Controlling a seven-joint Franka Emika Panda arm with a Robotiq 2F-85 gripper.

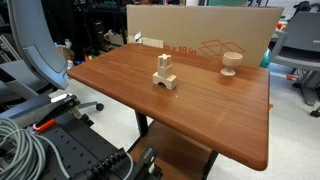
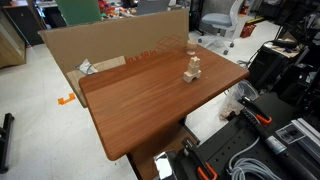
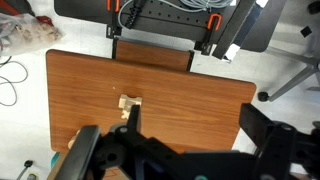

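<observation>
A small stack of pale wooden blocks stands upright on the brown table. Toward the cardboard at the back stands a light-coloured cup, apart from the stack. Exterior view 2 shows the same blocks and cup. From high above the table, the wrist view looks down on the blocks, which lie left of the gap between the fingers. My gripper is open, its dark fingers wide apart with only tabletop visible between them. Neither exterior view shows the gripper.
A tall cardboard panel borders one long side of the table. Cables lie on the black robot base at the opposite side. Much of the tabletop is bare. An office chair stands beyond the table.
</observation>
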